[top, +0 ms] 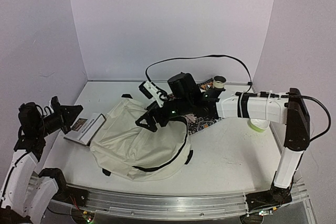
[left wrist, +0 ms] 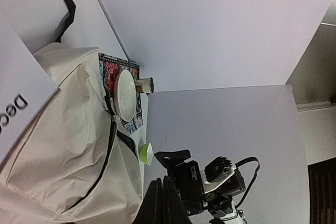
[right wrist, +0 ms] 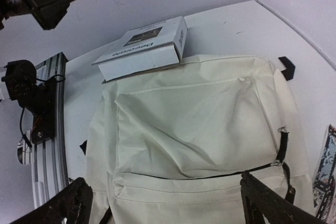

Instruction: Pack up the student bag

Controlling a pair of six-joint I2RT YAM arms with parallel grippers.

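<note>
The cream bag (top: 136,142) lies spread out, its dark zipper line curving along the front. At its left edge a white box (top: 93,128) with "Decorate" lettering rests tilted against the cloth. Over that box stands my left gripper (top: 73,118); in the left wrist view its fingers (left wrist: 153,205) are together, with the box (left wrist: 21,85) off to the side rather than between them. Above the bag, my right gripper (top: 152,121) has its fingers (right wrist: 79,203) wide apart, only bag fabric (right wrist: 194,124) showing beyond them.
A patterned piece (left wrist: 138,109) lies behind the bag, bearing a white plate (left wrist: 125,95). Beside it stands a cup (top: 219,81). A green-and-white bowl (top: 259,125) sits at far right. The front right of the table (top: 226,163) is clear.
</note>
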